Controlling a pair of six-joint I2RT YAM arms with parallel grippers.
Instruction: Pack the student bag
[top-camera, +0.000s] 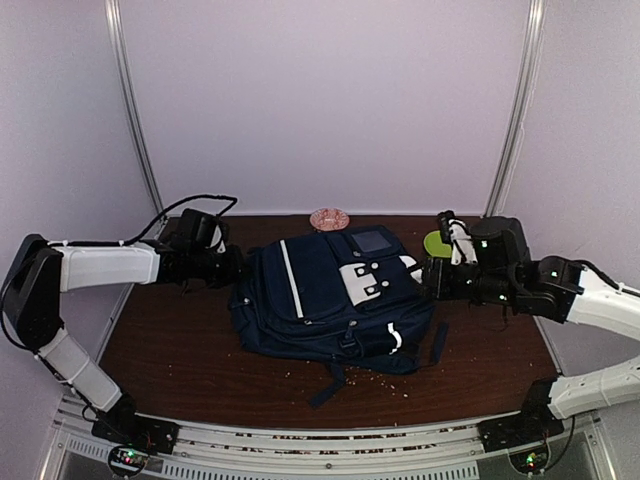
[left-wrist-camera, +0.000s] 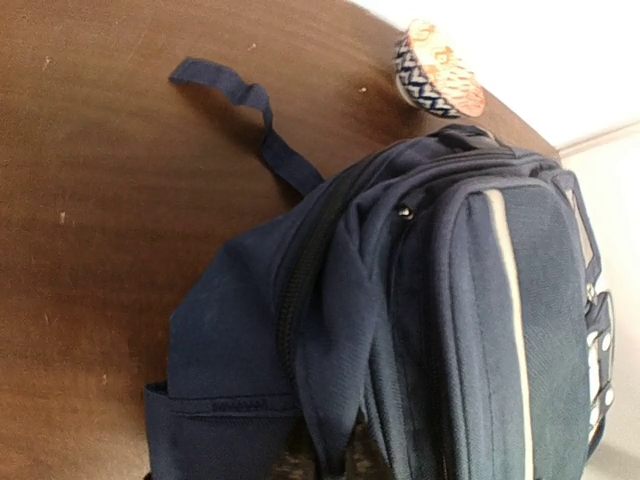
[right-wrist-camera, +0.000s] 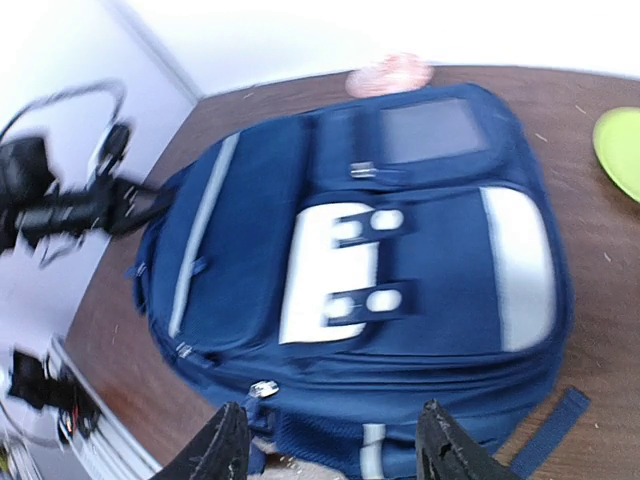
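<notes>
The navy backpack (top-camera: 320, 290), with white patches and buckles, lies flat on the table. My left gripper (top-camera: 232, 268) is at its left end; in the left wrist view dark fingertips sit low at the bag's side fabric, too hidden to tell their state. My right gripper (top-camera: 432, 276) is at the bag's right end, slightly above it. In the right wrist view its fingers (right-wrist-camera: 215, 450) stand apart over the bag's lower edge, with no sign of fabric gripped between them.
A pink patterned bowl (top-camera: 329, 219) stands behind the bag, a green plate (top-camera: 436, 243) at back right. The table (top-camera: 170, 370) is bare at front left. Straps trail toward the front and right.
</notes>
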